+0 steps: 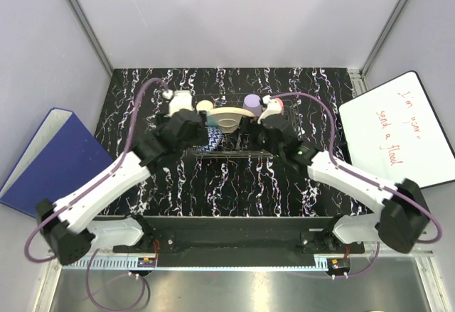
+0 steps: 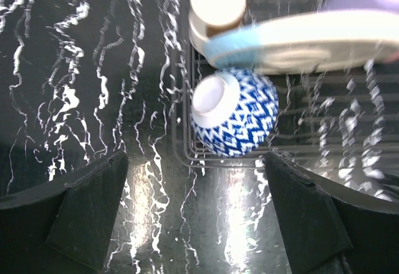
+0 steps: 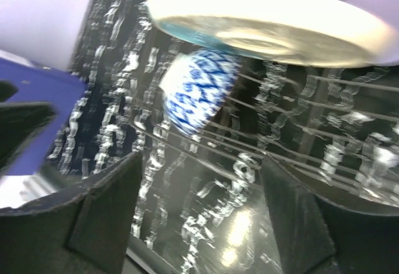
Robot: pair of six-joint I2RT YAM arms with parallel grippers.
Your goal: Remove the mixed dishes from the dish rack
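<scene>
A wire dish rack (image 1: 227, 154) holds a cream plate (image 1: 227, 116) standing tilted, a blue-and-white patterned bowl (image 2: 243, 115) on its side, a purple cup (image 1: 252, 101), a pale cup (image 2: 217, 0), and a pink cup mostly hidden by the right arm in the top view. My left gripper stands open over the rack's front-left, facing the patterned bowl, nothing between its fingers. My right gripper is apart at the fingers over the rack's front, below the plate and bowl in its view, holding nothing.
A blue binder (image 1: 60, 170) stands at the left and a whiteboard (image 1: 394, 134) at the right. The black marble mat (image 1: 135, 84) is clear around the rack. Both arms are close together over the rack.
</scene>
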